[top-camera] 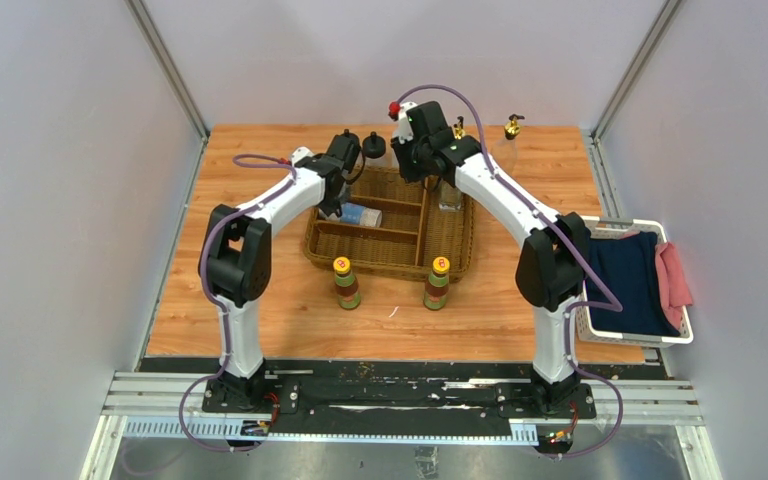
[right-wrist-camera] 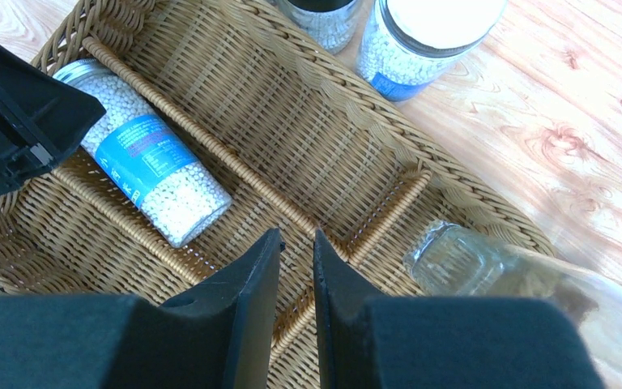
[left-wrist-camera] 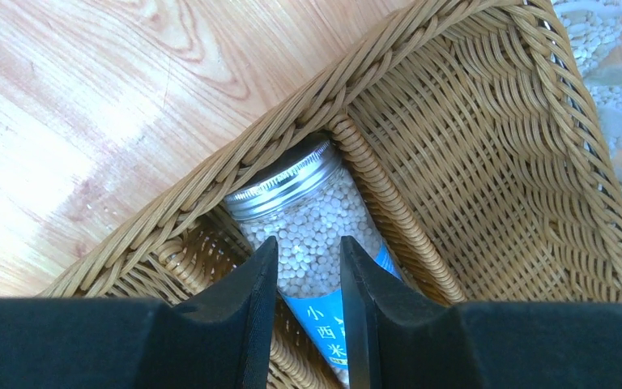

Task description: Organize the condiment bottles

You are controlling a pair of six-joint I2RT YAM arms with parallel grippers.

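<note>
A wicker basket (top-camera: 360, 255) with compartments stands mid-table. A white-pellet jar with blue label (left-wrist-camera: 316, 235) (right-wrist-camera: 146, 162) lies on its side in a left compartment, below my left gripper; whether that gripper holds anything is unclear. My right gripper is over the basket's right part; its fingertips are slightly apart and I see nothing clearly between them. A glass bottle (right-wrist-camera: 470, 263) is in the right compartment. Two green bottles with yellow caps (top-camera: 347, 290) (top-camera: 437, 290) stand in front of the basket.
Upright jars (right-wrist-camera: 409, 65) and gold pump bottles (top-camera: 513, 130) stand behind the basket. A white bin (top-camera: 685, 325) with cloths is at the right. The front and left of the table are mostly clear.
</note>
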